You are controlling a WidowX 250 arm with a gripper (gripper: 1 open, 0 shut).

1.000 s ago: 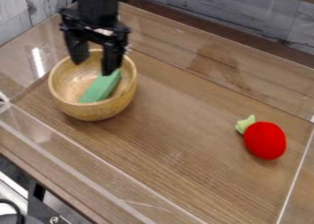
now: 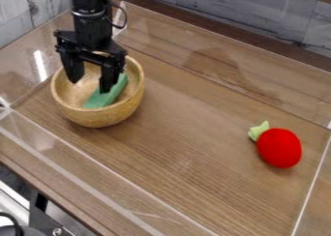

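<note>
My gripper, black, stands open over a wooden bowl at the left of the camera view, with its lower parts reaching down into the bowl. Inside the bowl lies a green object, just right of and below the gripper; whether the fingers touch it is unclear.
A red tomato-like object with a pale green top lies at the right of the wooden table. The middle and back right of the table are clear. The table's edge runs along the left.
The gripper has shifted slightly left and looks narrower from this side. The bowl, the green object and the red object look about where they were.
</note>
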